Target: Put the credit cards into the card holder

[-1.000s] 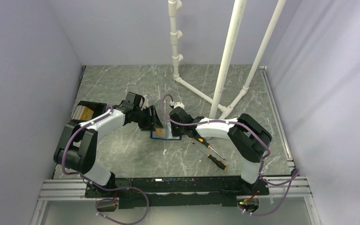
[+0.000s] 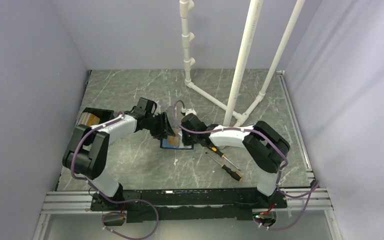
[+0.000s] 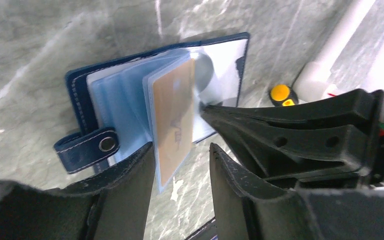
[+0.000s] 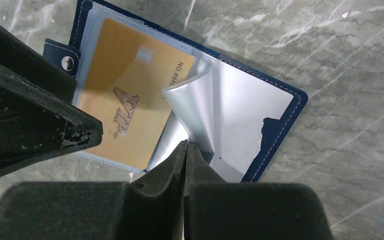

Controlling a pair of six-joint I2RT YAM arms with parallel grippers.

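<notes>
The card holder (image 4: 280,135) lies open on the table, dark blue with clear sleeve pages. A gold credit card is in one of its sleeves; in the left wrist view this gold card (image 3: 172,115) stands tilted up with its page. My left gripper is part open over the holder's lower edge, the page's edge close to its left finger (image 3: 135,172). From the right, my right gripper reaches in, shut, its tips against a curled clear sleeve (image 4: 195,97); whether it pinches that sleeve is hidden.
A dark box (image 2: 91,118) with several cards stands at the far left. Two screwdrivers lie right of the holder, one with a black and yellow handle (image 2: 231,172). White pipes (image 2: 210,97) rise at the back. Front left table is clear.
My left gripper has edged slightly right over the holder, and the gold card's page has shifted right with it. The right arm stays where it was.
</notes>
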